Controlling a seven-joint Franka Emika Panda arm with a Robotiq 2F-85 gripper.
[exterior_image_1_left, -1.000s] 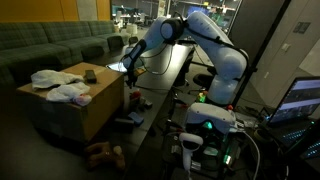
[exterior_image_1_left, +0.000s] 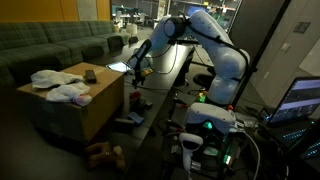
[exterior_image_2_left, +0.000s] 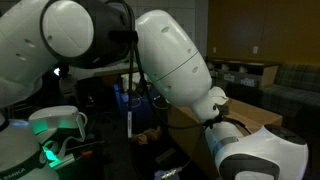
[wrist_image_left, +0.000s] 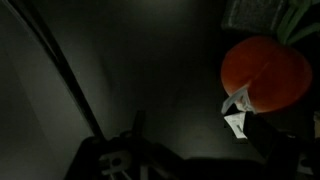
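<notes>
In the wrist view my gripper is open, its dark fingers apart at the lower edge with only dark floor between them. A round red object (wrist_image_left: 262, 68) lies ahead, toward the right finger's side. Green strands (wrist_image_left: 297, 20) show beside it, and a pale strip (wrist_image_left: 237, 104) crosses its lower edge. In exterior view 1 my white arm (exterior_image_1_left: 225, 65) reaches over to the floor beside the brown cabinet, where its far end (exterior_image_1_left: 138, 72) points down. The arm itself hides the gripper in exterior view 2.
White cloths (exterior_image_1_left: 52, 78) and a dark item (exterior_image_1_left: 90, 76) lie on the brown cabinet (exterior_image_1_left: 85, 120). A brown stuffed toy (exterior_image_1_left: 105, 155) and a bluish object (exterior_image_1_left: 133, 118) are on the floor. A laptop (exterior_image_1_left: 295, 110) stands at right. A grey textured block (wrist_image_left: 252, 15) sits near the red object.
The arm's far end has shifted slightly sideways beside the cabinet. The cloths, stuffed toy and other floor items look unmoved.
</notes>
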